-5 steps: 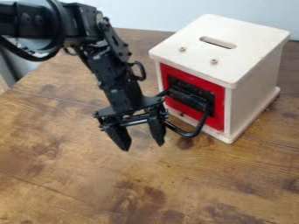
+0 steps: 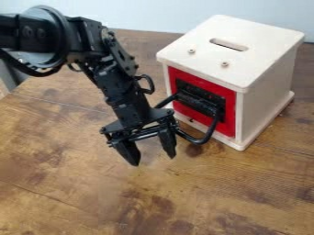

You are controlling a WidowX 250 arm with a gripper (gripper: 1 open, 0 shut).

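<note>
A pale wooden box (image 2: 263,69) with a slot on top stands at the right, its red front panel (image 2: 183,70) fitted with a black latch and loop handle (image 2: 205,101). My black gripper (image 2: 150,152) hangs in front of the box, left of the handle's lower part, its two fingers apart and pointing down over the table with nothing seen between them. Whether it touches the handle is unclear.
The brown wooden table (image 2: 172,197) is clear in front and to the left. A white surface shows beyond its edge at the top left.
Over the last second my gripper has shifted slightly right and down, and the upper arm has shifted a little. The box stands as before.
</note>
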